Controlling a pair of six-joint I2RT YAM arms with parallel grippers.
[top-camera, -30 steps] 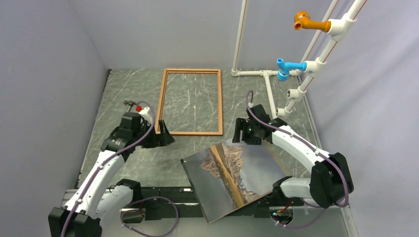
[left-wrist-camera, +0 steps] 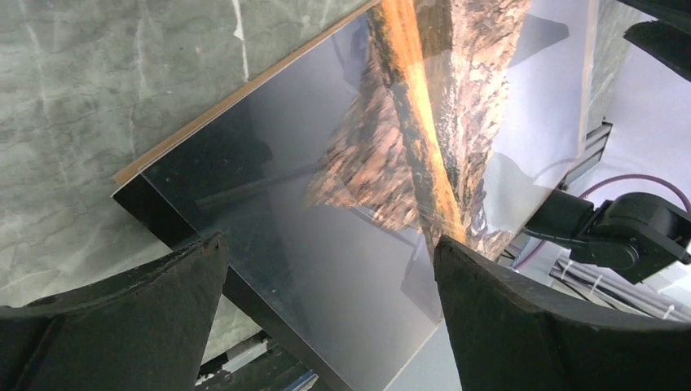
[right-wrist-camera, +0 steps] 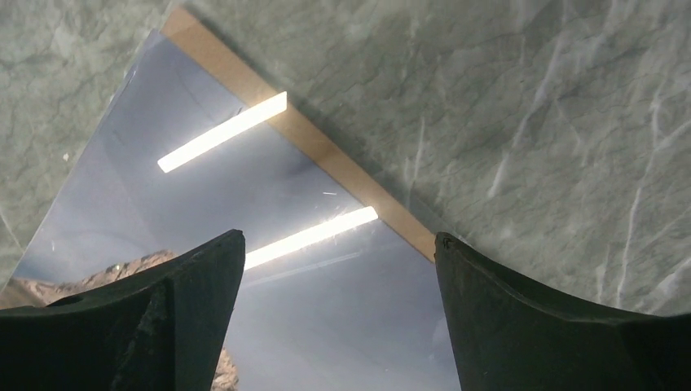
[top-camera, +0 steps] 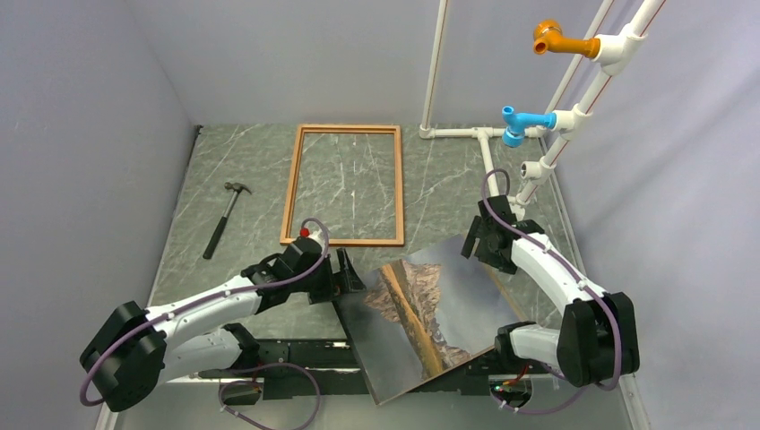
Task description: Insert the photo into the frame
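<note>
The photo [top-camera: 466, 305], a glossy landscape print on a board, lies askew at the table's front edge and overhangs it. My left gripper [top-camera: 343, 279] is open over the photo's left corner, nothing between its fingers. My right gripper [top-camera: 479, 240] stands open above the photo's upper right edge, where a brown backing strip [right-wrist-camera: 326, 155] shows in the right wrist view. The empty wooden frame [top-camera: 399, 184] lies flat behind the photo.
A hammer [top-camera: 215, 233] lies on the left of the table. White pipes [top-camera: 484, 148] with orange [top-camera: 565, 43] and blue [top-camera: 529, 120] fittings stand at the back right. Bare table [top-camera: 206, 161] shows left of the wooden frame.
My left gripper has moved forward and right, down to the photo's corner. My right gripper has moved right along the photo's upper edge. The photo lies where it was.
</note>
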